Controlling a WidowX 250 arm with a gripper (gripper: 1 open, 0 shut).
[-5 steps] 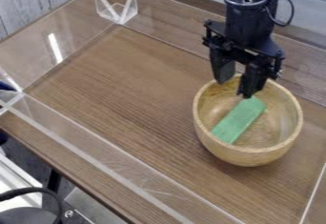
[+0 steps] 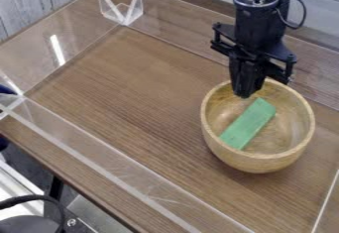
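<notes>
My gripper (image 2: 241, 80) is over the back-left rim of a wooden bowl (image 2: 291, 138), pointing down, its fingertips close together and apparently shut, with nothing visible between them. A flat green block (image 2: 248, 124) lies tilted inside the bowl, just below and in front of the gripper. Whether the fingertips touch the rim cannot be told.
A clear angular holder (image 2: 121, 7) stands at the back left of the wooden table (image 2: 106, 98). The middle and left of the table are otherwise clear. A dark cable or fixture (image 2: 34, 217) is at the bottom-left corner.
Over the last second my gripper has shifted slightly, its tip now appearing more compact at the bowl's back-left rim. The bowl and green block look unmoved.
</notes>
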